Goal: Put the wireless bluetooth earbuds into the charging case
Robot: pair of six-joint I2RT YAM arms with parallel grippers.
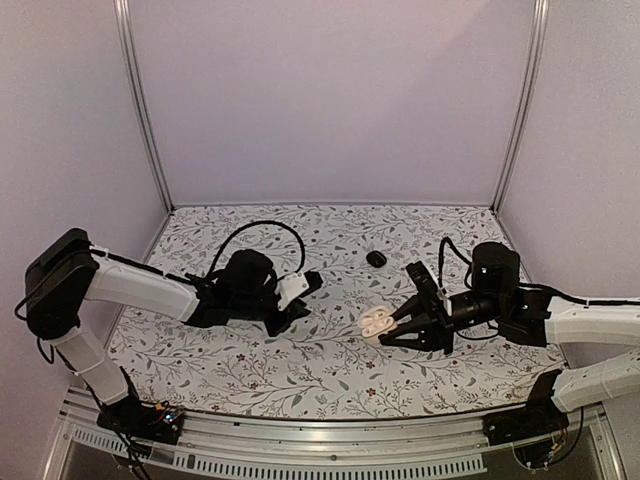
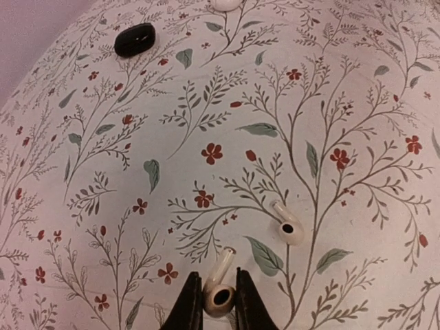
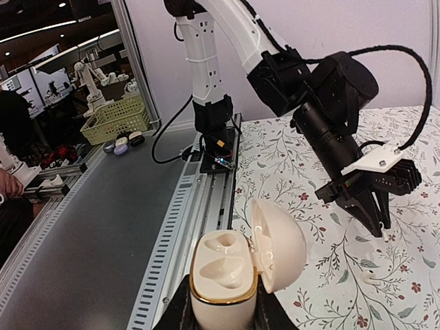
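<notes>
My left gripper is shut on a white earbud (image 2: 220,299), seen in the left wrist view with its stem pointing up. A second white earbud lies on the flowered mat to its right; it also shows in the right wrist view (image 3: 368,277). My right gripper is shut on the white charging case (image 3: 221,265), held above the mat with its lid open and both wells showing empty. In the top view the case (image 1: 376,322) is right of my left gripper (image 1: 284,325).
A black oval object (image 1: 376,259) lies at the back centre of the mat, near another small white item (image 2: 225,3) in the left wrist view. Panels enclose the back and sides; a metal rail runs along the front edge. The middle of the mat is largely clear.
</notes>
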